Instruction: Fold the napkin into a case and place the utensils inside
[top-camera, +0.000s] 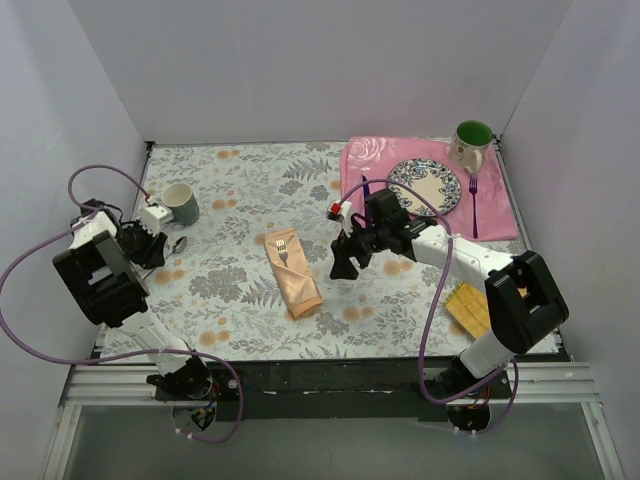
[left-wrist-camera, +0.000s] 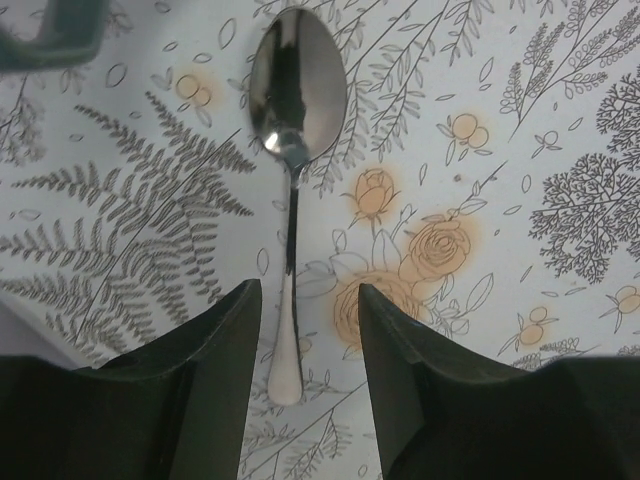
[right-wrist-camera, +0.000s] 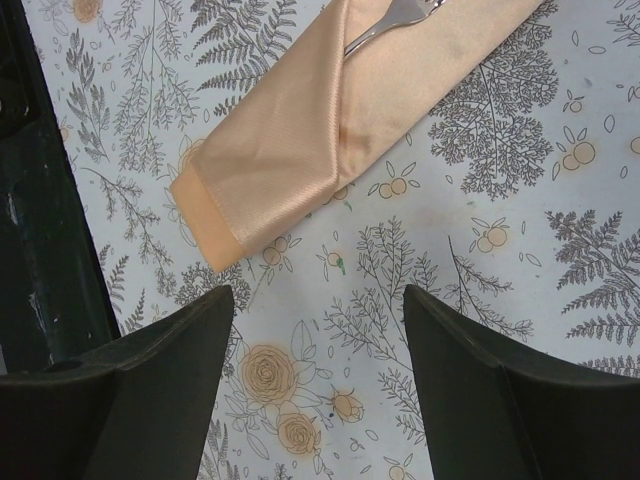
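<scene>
A peach napkin (top-camera: 296, 285), folded into a narrow case, lies near the middle of the table. A fork (top-camera: 283, 254) is tucked into it, its tines showing above the pocket, and the pocket's fold (right-wrist-camera: 270, 150) shows in the right wrist view. At the left edge a metal spoon (left-wrist-camera: 290, 200) rests on the cloth, white handle end toward me. My left gripper is above that handle, open, its fingers on either side of it in view. Right of the napkin, my right gripper hangs open with nothing between its fingers.
A grey-green cup (top-camera: 180, 203) stands just beyond the spoon. At the back right a pink mat (top-camera: 365, 152) carries a patterned plate (top-camera: 425, 187), dark cutlery and a green-topped mug (top-camera: 468, 147). A yellow cloth (top-camera: 468, 309) lies at front right. The cloth left of the napkin is clear except for the spoon and the cup.
</scene>
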